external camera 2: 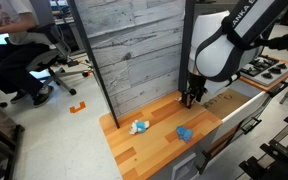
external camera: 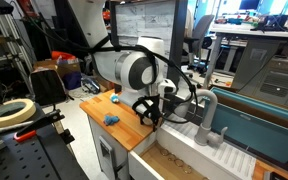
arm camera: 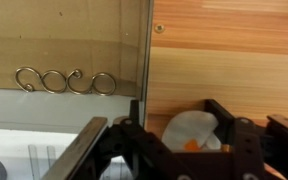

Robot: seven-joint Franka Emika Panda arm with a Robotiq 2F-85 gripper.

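My gripper points down at the wooden counter beside the open drawer, its dark fingers apart. A small white thing with an orange patch (arm camera: 189, 130) shows between them, close to the right finger; a gap is left toward the left finger. Whether it touches the counter is hard to tell. In the first exterior view the gripper (external camera: 150, 119) is low over the counter's edge near the drawer. From the other side, the gripper (external camera 2: 189, 99) partly hides what is under it.
A blue item (external camera: 111, 119) and a blue-and-white one (external camera 2: 139, 127) lie on the wooden counter (external camera 2: 154, 145). The open drawer (external camera: 174, 165) holds several wire rings (arm camera: 52, 80). Close to the arm rises a grey faucet (external camera: 204, 115).
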